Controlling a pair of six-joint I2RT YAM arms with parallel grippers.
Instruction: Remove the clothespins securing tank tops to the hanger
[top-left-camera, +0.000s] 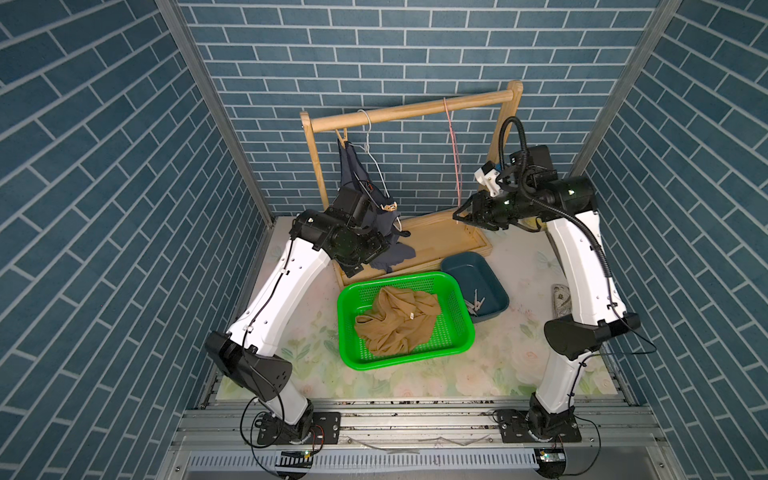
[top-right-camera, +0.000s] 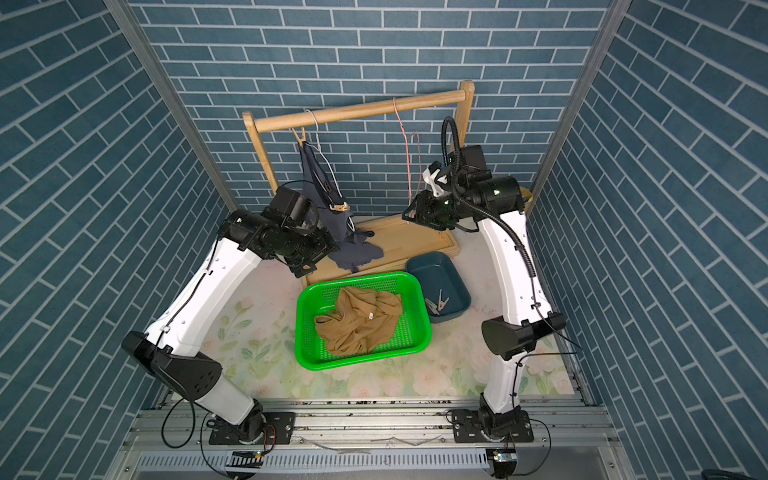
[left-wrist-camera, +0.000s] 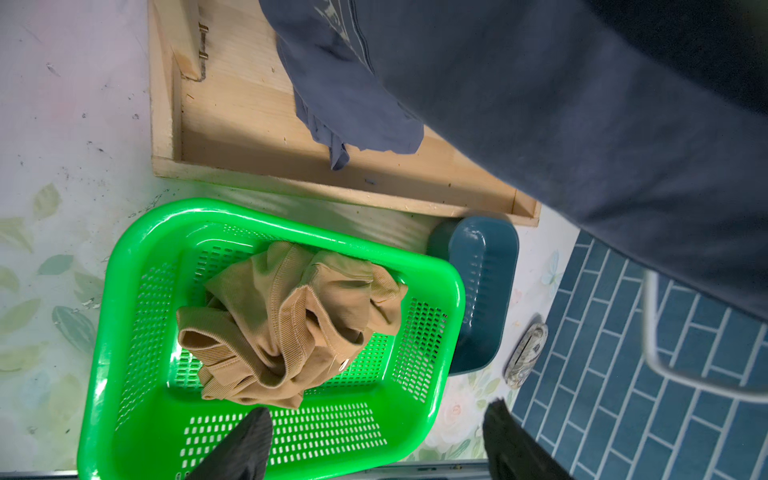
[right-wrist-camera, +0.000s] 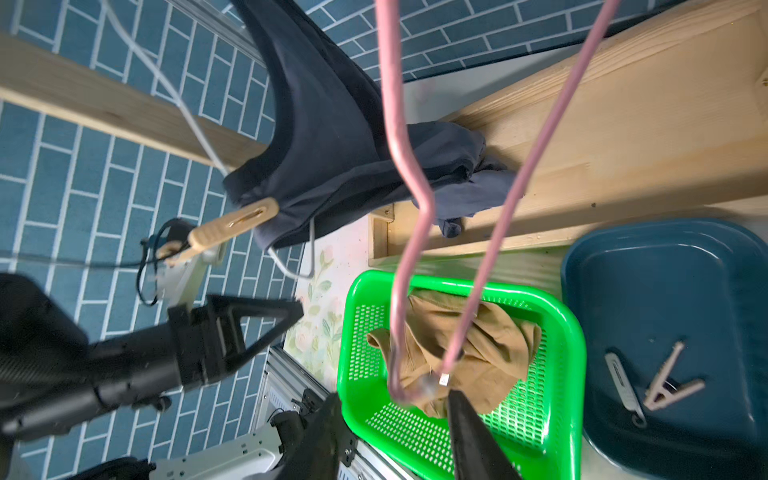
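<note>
A dark tank top (top-left-camera: 352, 168) hangs on a white hanger (right-wrist-camera: 308, 272) from the wooden bar, its lower cloth lying in the tray. Wooden clothespins show at the hanger (right-wrist-camera: 232, 228) and near the bar (top-left-camera: 342, 137). My left gripper is open below the tank top, fingers empty. My right gripper is open at the lower bend of an empty pink hanger (right-wrist-camera: 397, 144), holding nothing.
A green basket (top-left-camera: 348, 320) holds brown cloth (top-left-camera: 396, 320). Beside it, a blue bin (top-left-camera: 500, 292) holds loose clothespins (right-wrist-camera: 664, 376). Behind them lies the wooden tray (top-left-camera: 440, 236) beneath the rack.
</note>
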